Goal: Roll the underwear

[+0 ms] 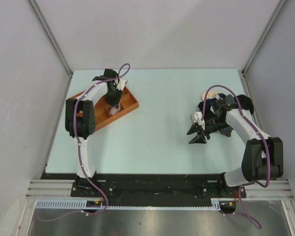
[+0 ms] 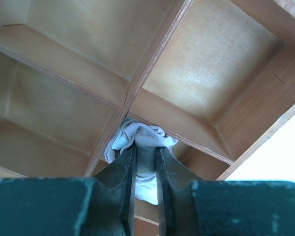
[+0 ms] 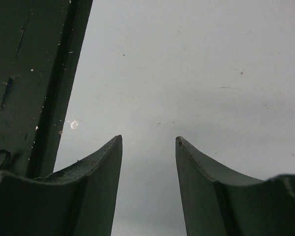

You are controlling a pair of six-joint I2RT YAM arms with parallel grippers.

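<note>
A light grey rolled cloth (image 2: 147, 187) sits in one compartment of the wooden divider box (image 1: 130, 106), at the back left of the table. My left gripper is over that compartment, shut on the cloth. My right gripper is over bare table on the right, its fingers apart with nothing between them. At the right, behind the right arm, lies a pile of dark, striped and beige clothes (image 1: 228, 101).
The other compartments seen in the left wrist view are empty. The middle of the white table (image 1: 162, 128) is clear. A dark strip (image 3: 39, 59) runs along the table's edge in the right wrist view.
</note>
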